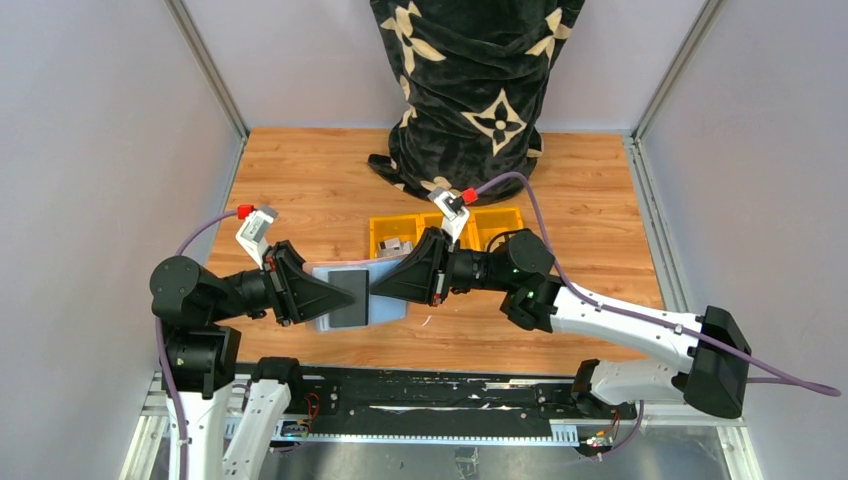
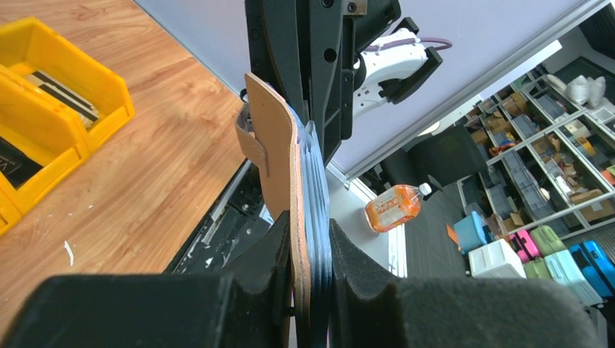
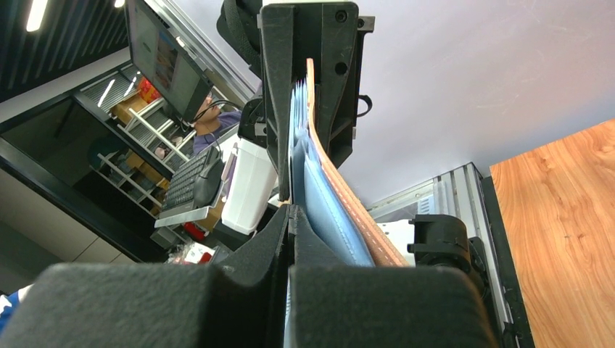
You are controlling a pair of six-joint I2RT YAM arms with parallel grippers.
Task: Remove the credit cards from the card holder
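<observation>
The card holder (image 1: 390,308), with pale blue sleeves and a tan cover, is held up above the table in the top view. A dark grey card (image 1: 349,283) shows in its sleeves. From the left, my left gripper (image 1: 352,298) is shut on the holder; the left wrist view has the tan cover (image 2: 270,156) and blue sleeves (image 2: 313,188) upright between its fingers. My right gripper (image 1: 371,291) is shut, its tips at the grey card's right edge. In the right wrist view its fingers meet against the sleeves (image 3: 323,199); whether a card edge is pinched there cannot be seen.
Behind the holder stands a yellow divided bin (image 1: 383,230) with small items, partly covered by the right arm. A black patterned cloth (image 1: 470,100) hangs at the back. Bare wooden table (image 1: 590,210) lies to the right.
</observation>
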